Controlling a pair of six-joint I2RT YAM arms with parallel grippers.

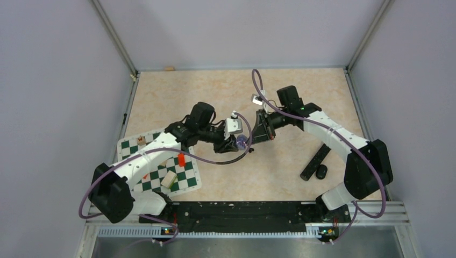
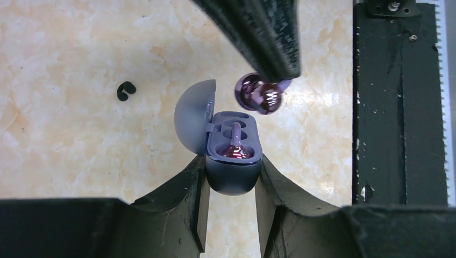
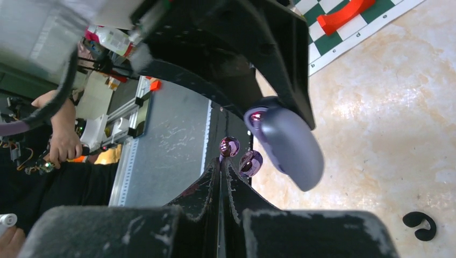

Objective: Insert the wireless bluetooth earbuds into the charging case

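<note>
My left gripper is shut on the lower end of the purple-grey charging case [image 2: 233,180]. The case's lid [image 2: 194,115] stands open. Inside the case is one shiny purple earbud [image 2: 235,134], its stem showing among the hollows. A second purple earbud [image 3: 229,147] sits at the tips of my right gripper, which is shut with the stem end between its fingertips. In the left wrist view this other earbud [image 2: 261,94] hangs beside the case's upper right, apart from it, under a dark right finger [image 2: 279,43].
A small black curled piece [image 2: 126,90] lies on the table below the grippers. The chessboard [image 1: 191,172] with several items is at left; a black remote [image 1: 315,162] and a black oval object [image 1: 321,172] lie at right. The back of the table is clear.
</note>
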